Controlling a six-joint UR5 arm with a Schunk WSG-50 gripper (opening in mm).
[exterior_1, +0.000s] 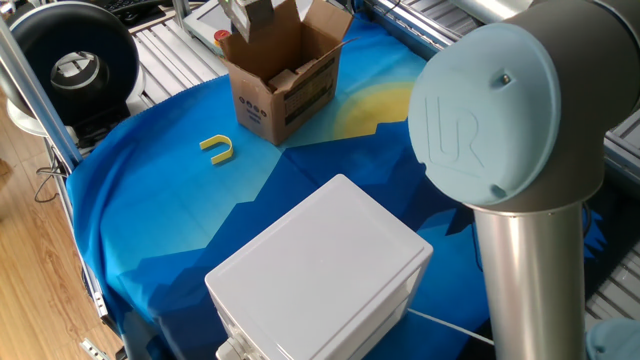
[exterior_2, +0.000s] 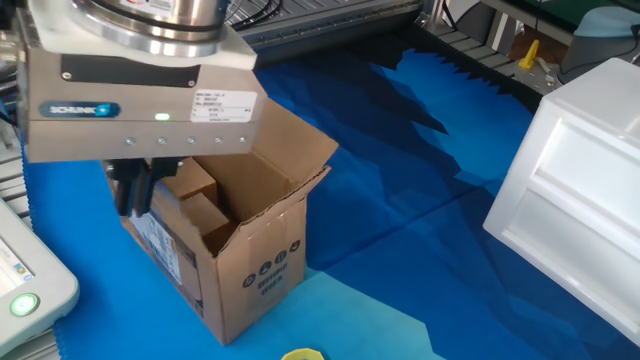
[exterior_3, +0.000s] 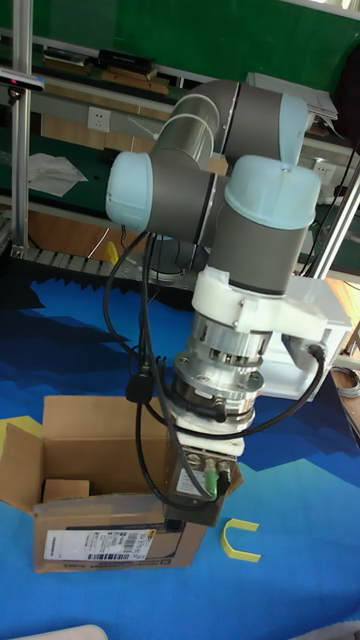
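Observation:
My gripper (exterior_2: 132, 211) hangs by the box's near-left wall in exterior view 2, black fingers pointing down. Its fingertips sit close together, shut, with nothing visible between them. The cardboard box (exterior_2: 262, 262) stands open with its flaps up, and smaller brown cartons (exterior_2: 205, 217) lie inside. On the cloth in front of the box is a yellow U-shaped piece (exterior_1: 218, 150); exterior view 2 catches only its edge at the bottom. A white drawer cabinet (exterior_1: 320, 270) stands well away from the box. In exterior view 3 the gripper housing (exterior_3: 192, 475) hides the fingers.
The blue patterned cloth (exterior_1: 150, 190) is bare between the box and the cabinet. A tablet-like panel (exterior_2: 30, 275) with a green-lit button lies close to the gripper's side of the box. A black round object (exterior_1: 75, 65) stands beyond the cloth at the left.

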